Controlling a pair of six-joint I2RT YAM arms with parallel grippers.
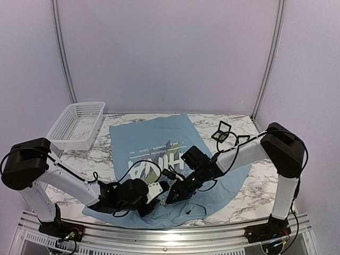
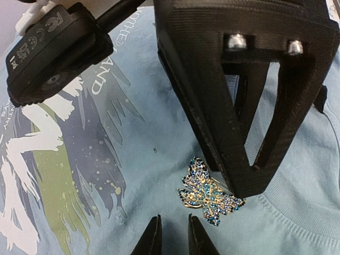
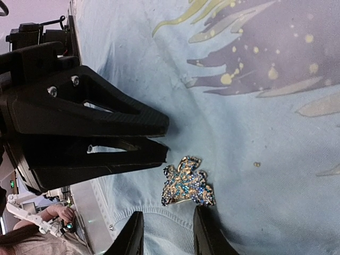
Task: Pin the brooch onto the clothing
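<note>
The jewelled butterfly brooch (image 2: pixel 204 196) (image 3: pixel 186 186) lies on the light blue T-shirt (image 1: pixel 149 127) near its neckline. My left gripper is just beside the brooch; its two fingertips show with a narrow gap, and what is between them, if anything, is unclear. My right gripper stands open with the brooch just past its fingertips. In each wrist view the other gripper's black body hangs close over the shirt by the brooch. In the top view both grippers meet at the front middle of the shirt.
A white basket (image 1: pixel 74 141) stands at the back left. Small dark open cases (image 1: pixel 219 135) lie at the back right. Bare marble table (image 1: pixel 257 191) shows at the right. A metal rail (image 1: pixel 164 228) runs along the front edge.
</note>
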